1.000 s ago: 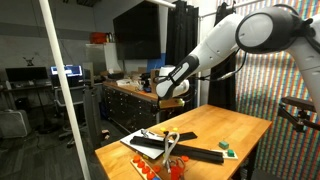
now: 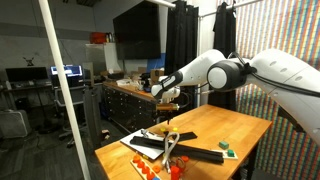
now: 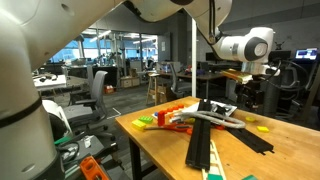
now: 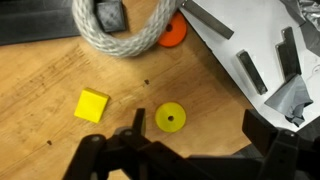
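My gripper is open above the wooden table, its two dark fingers set wide apart at the bottom of the wrist view. A round yellow piece point(image 4: 170, 117) lies on the table below, seen in the gap and closer to the left finger. Left of that lies a yellow block point(image 4: 91, 105). An orange disc point(image 4: 174, 30) sits farther up, beside a thick grey rope point(image 4: 118, 45). In exterior view 2 the gripper point(image 3: 249, 102) hangs over the table's far part, near small yellow pieces point(image 3: 262, 128).
A white board point(image 4: 235, 40) with dark bars and grey cloth fills the wrist view's upper right. A long black bar point(image 3: 199, 145) and several red and yellow objects crowd the table. Bare wood point(image 2: 225, 122) lies to the right in exterior view 1.
In exterior view 1 the arm has swung left and come down, bringing the gripper lower over the table's back part. The table objects look unmoved.
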